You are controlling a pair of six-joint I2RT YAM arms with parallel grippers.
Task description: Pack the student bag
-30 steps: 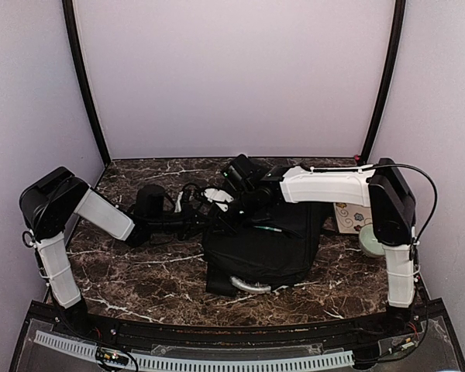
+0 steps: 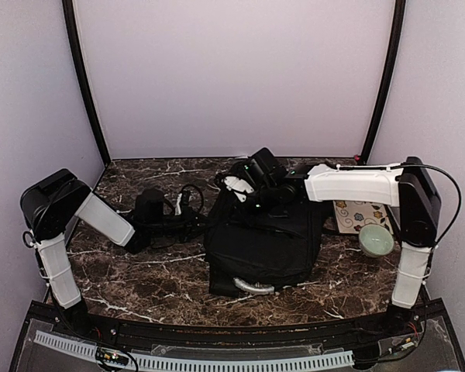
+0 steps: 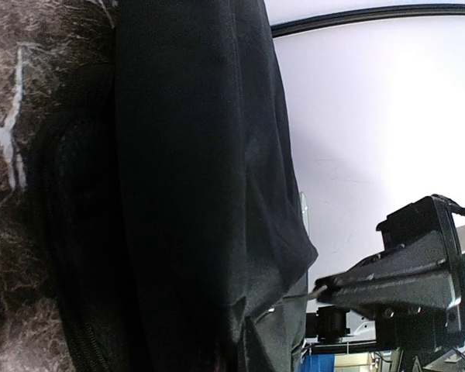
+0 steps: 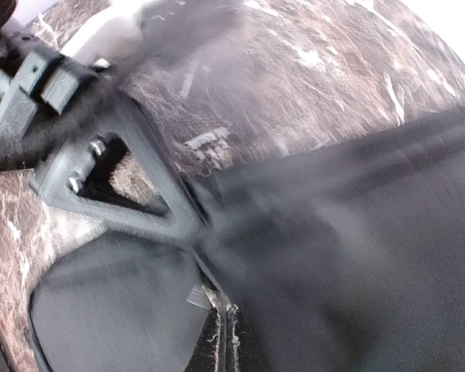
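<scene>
The black student bag [image 2: 263,256] lies at the middle of the table, its fabric bunched near the top left. At its left edge, my left gripper [image 2: 205,223] is shut on the bag's fabric; in the left wrist view, black cloth [image 3: 178,155] fills much of the picture. My right gripper is shut at a seam of the bag, close to the left gripper's tip. A small clear tab [image 4: 198,297] shows by its fingertips, but whether it is gripped is unclear. Motion blurs the right wrist view.
Right of the bag stand a pale green bowl [image 2: 376,241] and a flower-patterned board or book [image 2: 359,215], partly under the right arm. A clear piece [image 2: 253,287] shows at the bag's front. The marble table [image 2: 139,283] is free at front left.
My right arm has moved to the right and slightly back over the bag. A teal strip seen about a second ago at the bag's opening no longer shows. The left arm has barely moved.
</scene>
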